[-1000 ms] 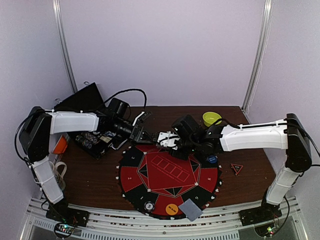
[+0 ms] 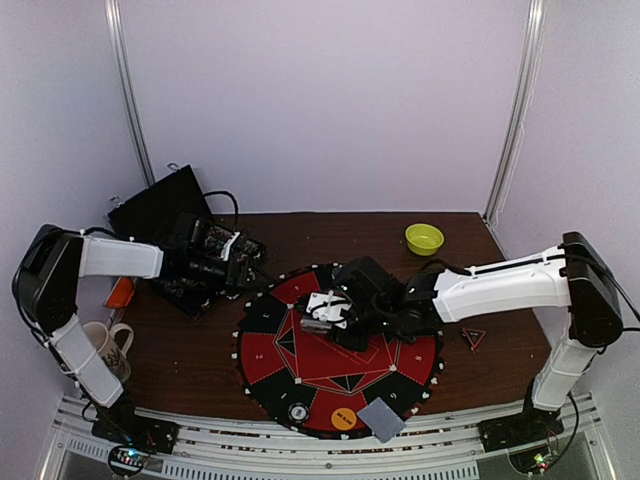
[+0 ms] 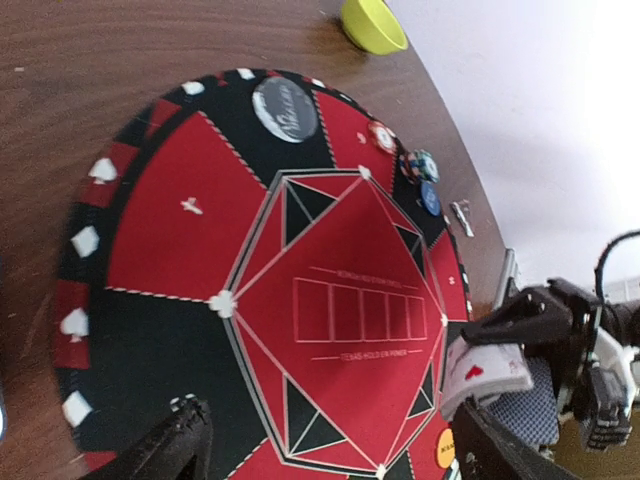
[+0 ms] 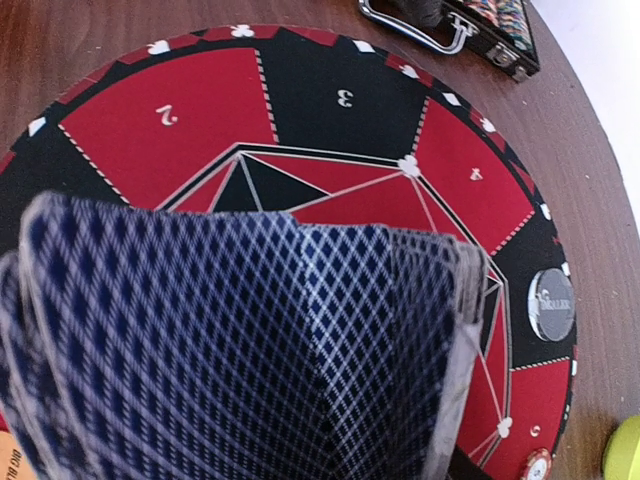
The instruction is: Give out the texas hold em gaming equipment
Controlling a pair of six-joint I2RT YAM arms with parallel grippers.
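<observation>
Over the round red-and-black poker mat (image 2: 265, 355), my right gripper (image 2: 335, 310) is shut on a stack of playing cards (image 2: 318, 326). Blue lattice backs of the held cards (image 4: 240, 340) fill much of the right wrist view and hide that gripper's fingers. From the left wrist view, the held cards (image 3: 487, 372) show a white face with red marks. My left gripper (image 2: 255, 280) stands open near the mat's upper left edge, nothing between its fingers. A lattice-backed card pile (image 2: 381, 420) lies at the mat's front edge. The silver dealer disc (image 3: 285, 108) rests on a black section.
An open black case (image 2: 165, 205) stands at the back left behind my left arm. A mug (image 2: 108, 350) sits at left, a yellow-green bowl (image 2: 424, 239) at back right, a red triangular piece (image 2: 473, 338) right of the mat. An orange disc (image 2: 343, 418) lies on the mat's front.
My left gripper has drawn back leftward, away from the right gripper and the cards. The right gripper has shifted slightly left and down, still holding the cards.
</observation>
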